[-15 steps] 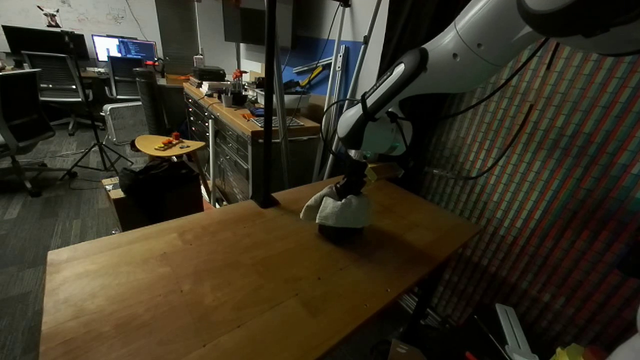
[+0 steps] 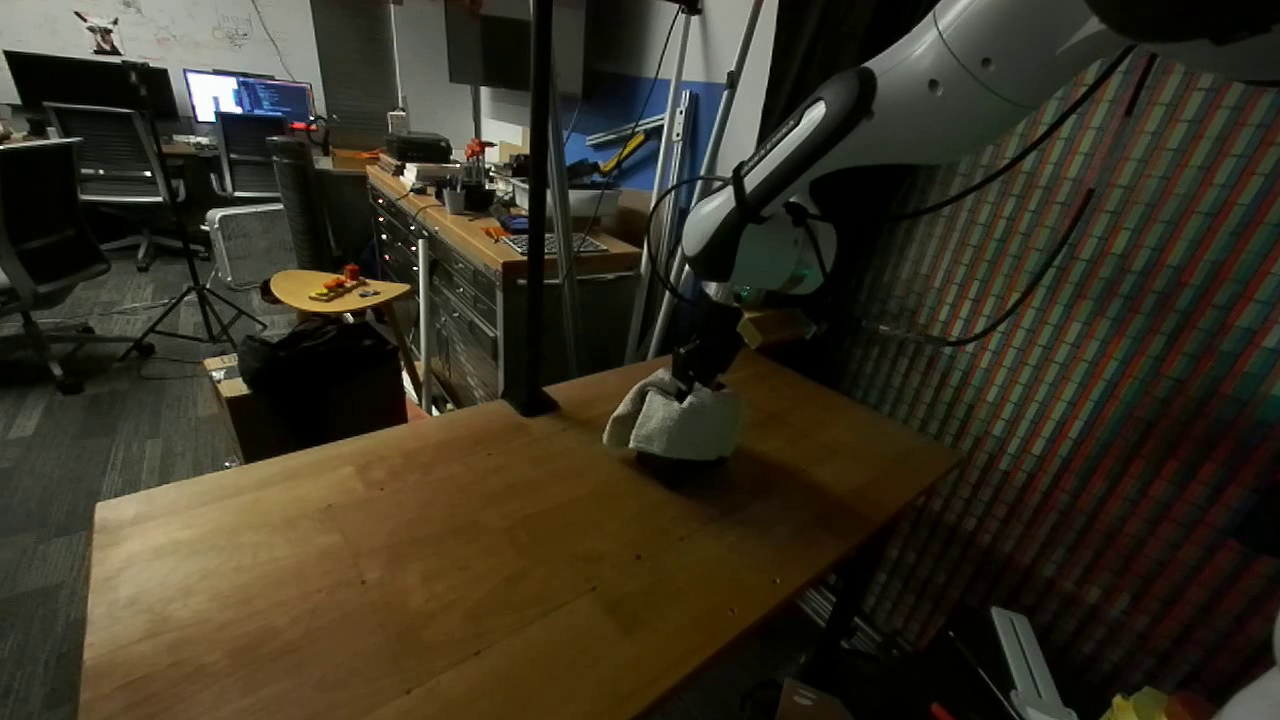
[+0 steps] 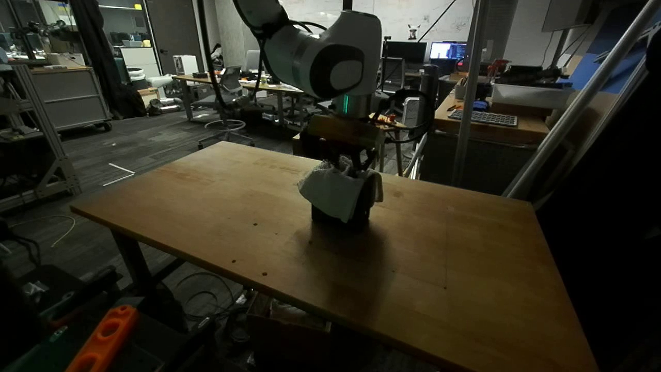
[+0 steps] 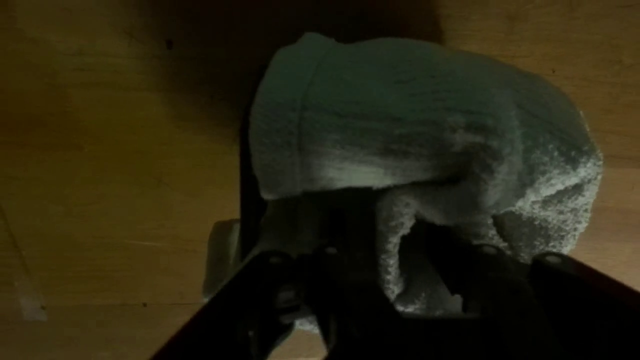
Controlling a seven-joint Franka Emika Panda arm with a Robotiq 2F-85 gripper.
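Observation:
A pale grey-white cloth (image 2: 684,420) lies draped and crumpled over a black box (image 2: 684,466) on the wooden table. In exterior view 2 the cloth (image 3: 334,189) hangs over the sides, leaving the box's dark lower part (image 3: 339,215) visible. My gripper (image 2: 696,378) is right at the top of the cloth, pointing down. Seen from the wrist, the dark fingers of my gripper stand apart, with folds of cloth (image 4: 390,117) below and between them. Darkness hides whether the fingertips touch the cloth. What lies inside the box cannot be seen.
The wooden table (image 2: 396,564) is otherwise bare, with wide free room around the box. A black upright post (image 2: 536,240) stands at its far edge. Beyond it is a cluttered workbench (image 2: 480,240). A striped curtain (image 2: 1080,396) hangs beside the arm.
My arm and gripper have risen slightly. The cloth sits a little lower over the box, covering more of its side; the box has not visibly moved.

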